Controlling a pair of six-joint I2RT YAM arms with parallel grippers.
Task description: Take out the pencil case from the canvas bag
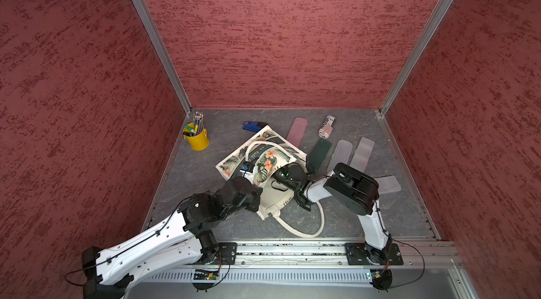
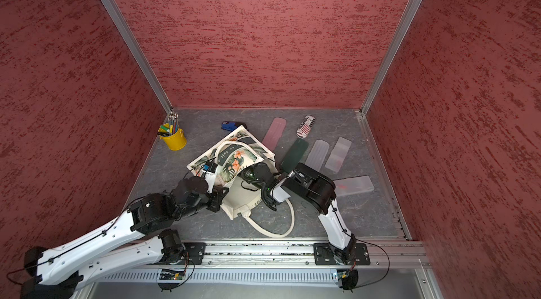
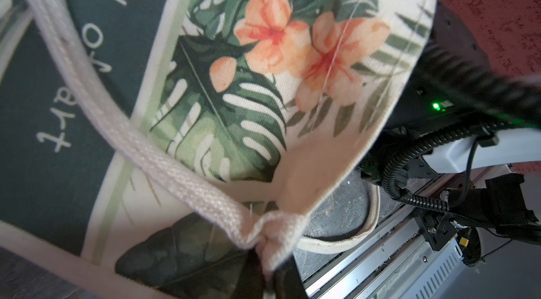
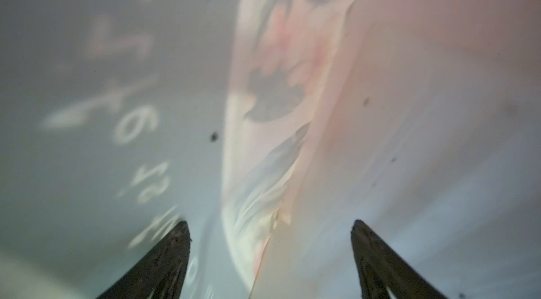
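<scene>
The floral canvas bag [image 1: 270, 161] lies on the table with its front flap lifted. My left gripper is shut on the cream strap and bag rim at that flap. My right gripper reaches into the bag beneath the flap; in the right wrist view its fingers stand apart, with blurred printed fabric and a pale pinkish surface close in front. I cannot tell a pencil case in there. In both top views the right arm hides much of the bag's inside.
A yellow pencil bucket [image 1: 196, 141] stands back left. A blue stapler [image 1: 253, 126], a striped item [image 1: 326, 127] and several flat cases, pink [image 1: 296, 130], green [image 1: 318, 155] and clear or grey [image 1: 356, 158], lie behind and right of the bag. The front-left table is crowded by my left arm.
</scene>
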